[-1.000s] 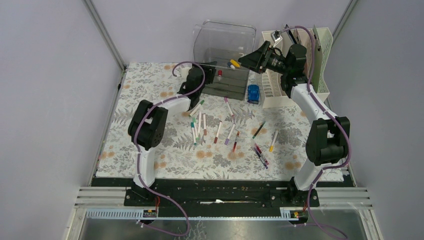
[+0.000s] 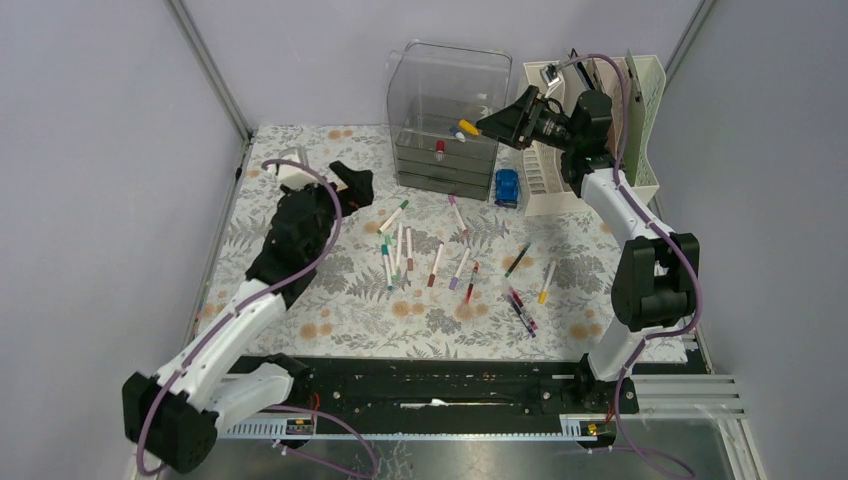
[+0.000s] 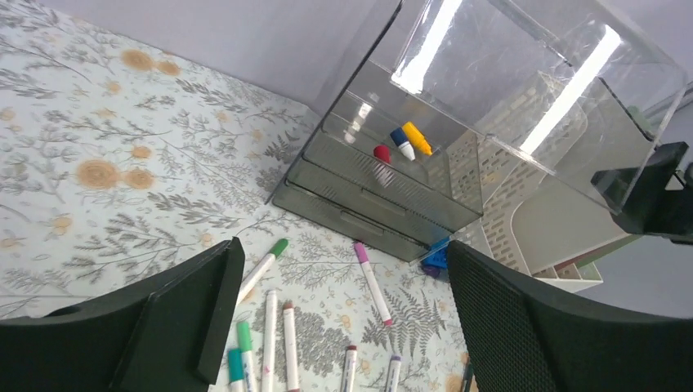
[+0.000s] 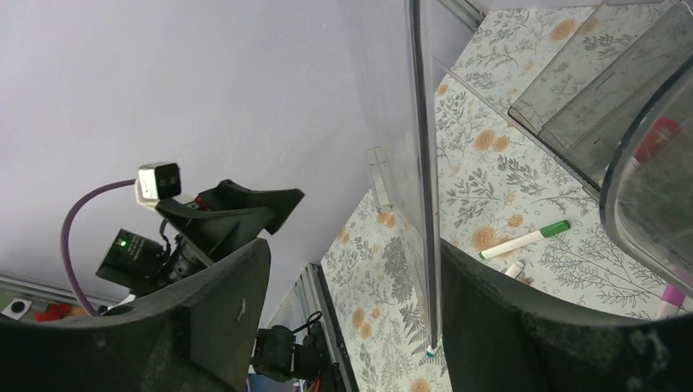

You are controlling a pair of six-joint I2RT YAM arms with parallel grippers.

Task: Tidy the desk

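Note:
A clear acrylic drawer box (image 2: 442,175) stands at the back with its lid raised; inside are a red-capped tube (image 3: 382,153), a blue-and-white one (image 3: 402,143) and a yellow one (image 3: 416,138). My right gripper (image 2: 515,122) is at the lid's right side, with the clear panel's edge between its fingers in the right wrist view; whether it grips it is unclear. My left gripper (image 2: 356,185) hangs open and empty left of the box. Several markers (image 2: 436,264) lie spread over the floral desk (image 2: 280,330).
A blue toy car (image 2: 506,188) sits right of the box, beside a cream file organizer (image 2: 645,130) with upright boards. The left part of the desk is clear.
My left gripper has drawn back from the box's front, toward the left and nearer the front. My right gripper has barely moved.

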